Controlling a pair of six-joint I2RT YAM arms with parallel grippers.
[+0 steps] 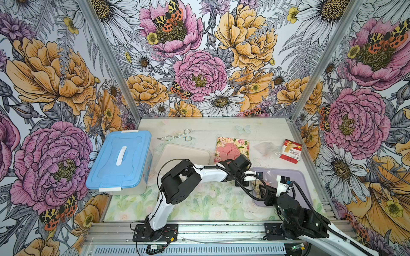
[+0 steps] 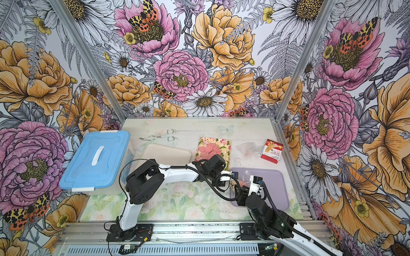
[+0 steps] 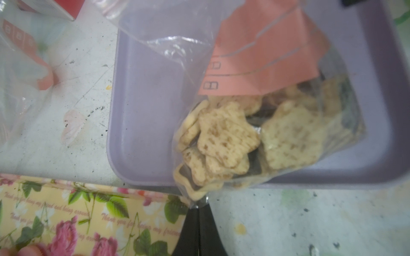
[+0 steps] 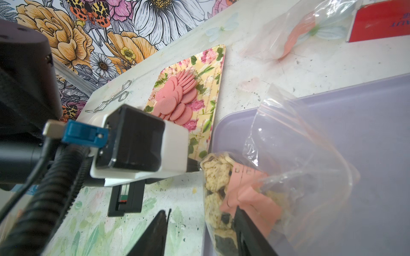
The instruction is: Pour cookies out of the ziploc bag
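Observation:
The clear ziploc bag (image 3: pixel 264 64), with a salmon-pink label band, lies tilted over the lavender tray (image 3: pixel 141 115). Star-shaped cookies (image 3: pixel 226 132) are bunched at its lower end. My left gripper is shut at the bag's bottom corner, where the plastic tapers in between its fingertips. In the right wrist view, the zip end of the bag (image 4: pixel 316 192) spreads over the tray, away from the left gripper. My right gripper is open in front of the bag's cookie-filled side; whether its right finger touches the plastic I cannot tell.
A floral board (image 1: pixel 243 150) bearing pink discs, another plastic bag (image 1: pixel 265 148) and a red-white box (image 1: pixel 290 151) stand behind the tray. Leftward are a beige tray (image 1: pixel 181 154), scissors (image 1: pixel 177 136) and a blue-lidded bin (image 1: pixel 120 158). Both arms are close together.

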